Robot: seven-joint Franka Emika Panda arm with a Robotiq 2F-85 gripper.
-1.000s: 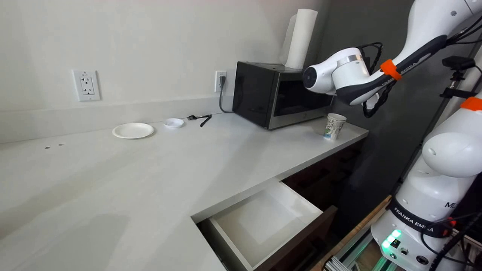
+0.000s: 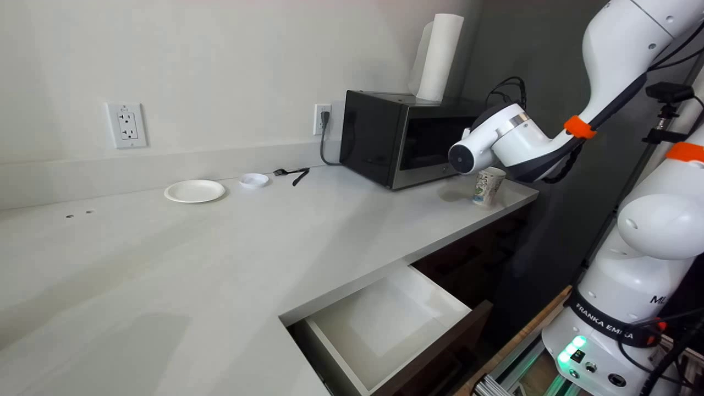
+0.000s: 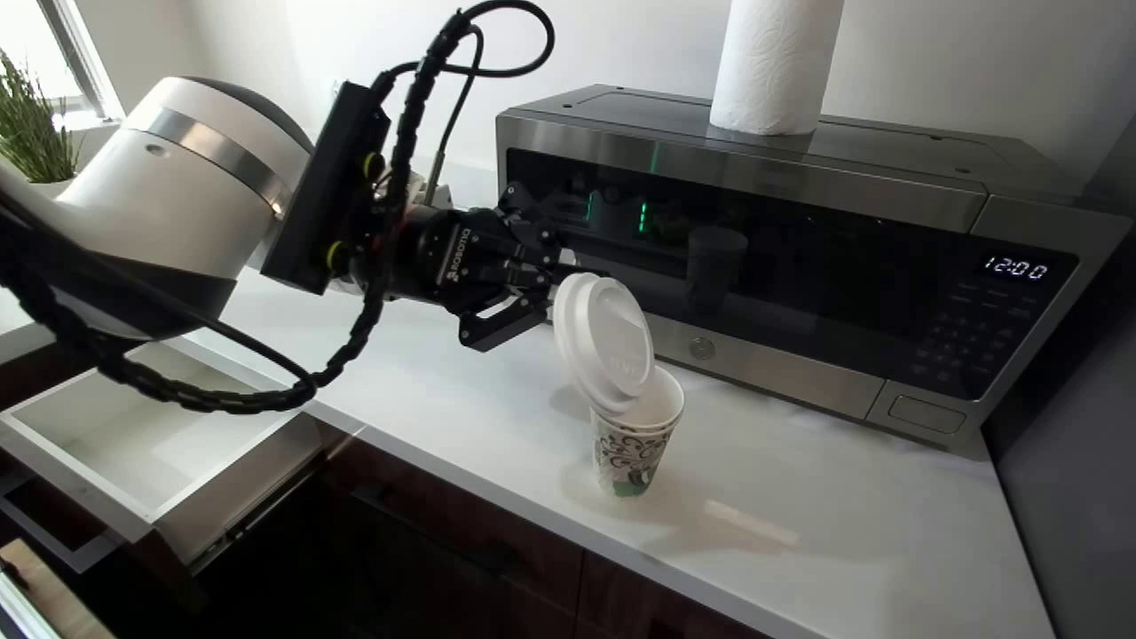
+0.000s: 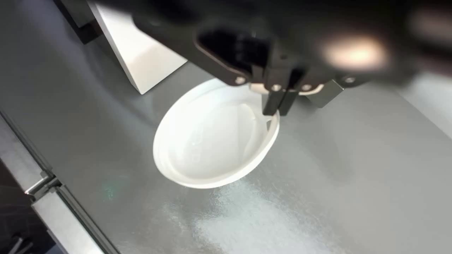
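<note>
A patterned paper cup [image 3: 630,456] stands upright on the counter in front of the microwave, its mouth partly uncovered. My gripper [image 3: 556,286] is shut on the edge of a white plastic lid [image 3: 618,343], which is steeply tilted at the cup's near-left rim; whether they touch I cannot tell. From the wrist view, the closed fingertips of the gripper pinch the rim of the lid [image 4: 212,135], whose hollow inside faces the camera. The gripper hides the cup there. In exterior view 1 the arm covers the gripper and lid, while the cup [image 2: 487,188] shows below it.
A microwave [image 3: 745,266] with a paper towel roll [image 3: 777,64] on top stands close behind the cup. An empty drawer [image 2: 383,323] hangs open. Farther along the counter lie a plate [image 2: 194,191], a small white dish [image 2: 253,180] and black cutlery [image 2: 300,176]. Mid-counter is clear.
The arm's wrist has come down toward the cup and tipped over, now partly overlapping the cup in exterior view 1. The cup and drawer stand where they were.
</note>
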